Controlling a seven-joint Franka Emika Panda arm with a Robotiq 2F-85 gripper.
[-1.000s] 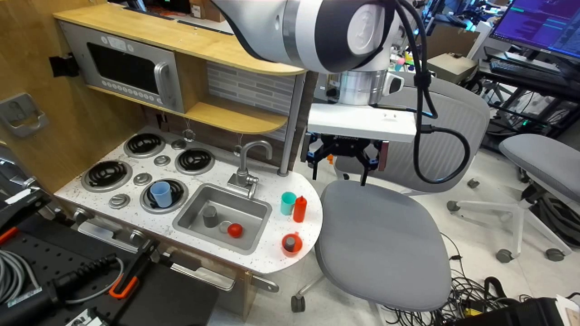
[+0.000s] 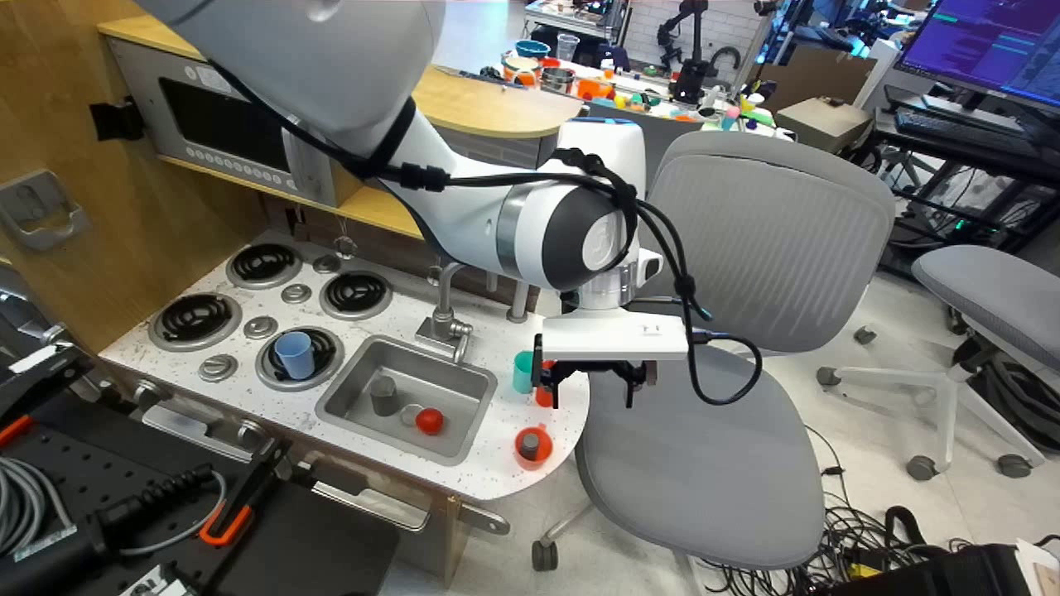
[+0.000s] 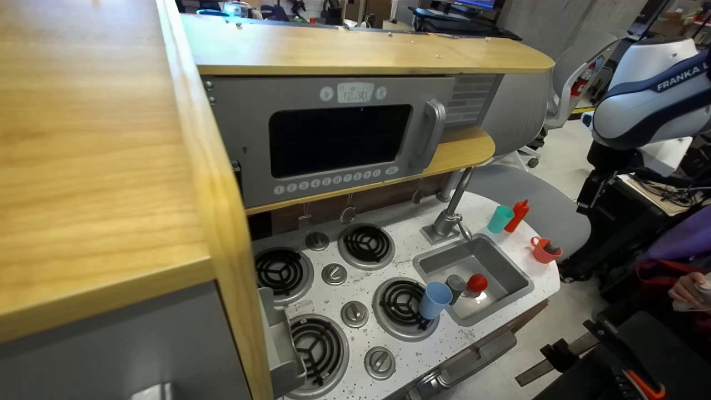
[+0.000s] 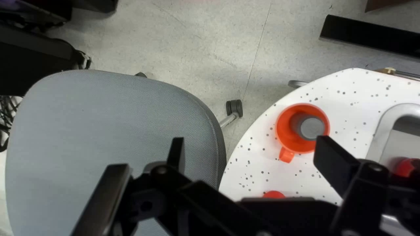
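Observation:
My gripper (image 2: 592, 403) is open, nothing between its fingers, and hangs above the rounded right end of the white counter, partly over the grey chair. An orange-red cup (image 4: 284, 131) with a small handle stands on the counter, and a grey cylinder (image 4: 312, 128) sits inside it. In the wrist view the cup lies beside and just beyond the right finger (image 4: 329, 161). A red squeeze bottle (image 3: 517, 216) and a teal cup (image 3: 500, 219) stand close together behind that cup; in exterior view 1 my gripper partly hides the bottle.
In the sink (image 2: 467, 422) are a red ball (image 2: 429, 421) and a dark grey cup (image 2: 383, 396). A blue cup (image 2: 295, 354) stands on a burner. The faucet (image 3: 447, 220) rises behind the sink. A grey chair (image 4: 114, 129) adjoins the counter's end.
The arm has come down and moved left in exterior view 1, bringing my open gripper closer to the counter's end. The objects on the counter have not moved.

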